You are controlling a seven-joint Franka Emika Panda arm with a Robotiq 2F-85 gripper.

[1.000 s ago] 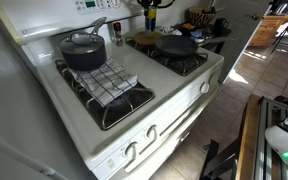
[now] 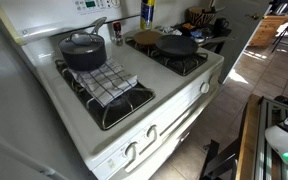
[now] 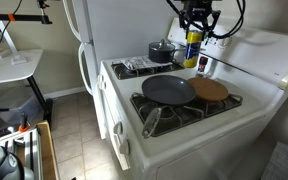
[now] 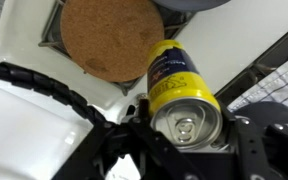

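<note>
A tall yellow and dark blue can (image 4: 179, 80) is between my gripper's fingers, its metal end (image 4: 186, 123) facing the wrist camera. My gripper (image 3: 197, 26) is shut on the can's upper end, near the back of the stove in exterior view 2. Below the gripper the yellow can (image 3: 193, 46) hangs roughly upright. In exterior view 1 only part of the can (image 2: 147, 13) shows at the top edge, and the gripper is out of frame.
Under the can's area, the white stove (image 2: 69, 130) carries a dark lidded pot (image 2: 84, 49), a folded striped cloth (image 2: 106, 82), a black pan (image 3: 169, 90) and a round brown mat (image 3: 210, 89). A small shaker (image 3: 202, 65) stands close to the can. The pan's handle juts over the front.
The can has risen and shifted slightly left in exterior view 1. The stove items have not moved.
</note>
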